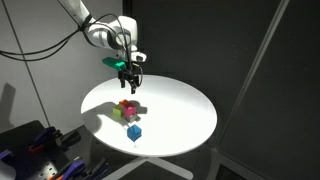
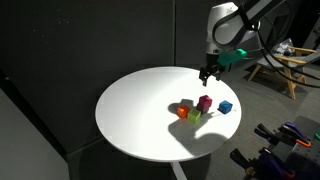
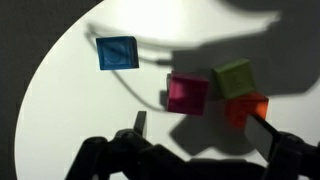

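Observation:
My gripper (image 1: 130,88) hangs open above the white round table, pointing down, with nothing held. In the wrist view a magenta cube (image 3: 187,93) lies below the gap between the fingers, a little ahead of them. A green cube (image 3: 234,77) and an orange-red cube (image 3: 246,107) sit close together to its right in that view. Farther off on the left there is a blue cube (image 3: 117,53), standing apart. From the second exterior side, the magenta cube (image 2: 204,103) is between the green cube (image 2: 194,116) and the blue cube (image 2: 225,106).
Most of the white table (image 1: 180,110) is bare, especially away from the cubes. Its curved edge runs near the blue cube (image 1: 134,132). A dark backdrop surrounds the table, and the arm's shadow falls across the cubes in the wrist view.

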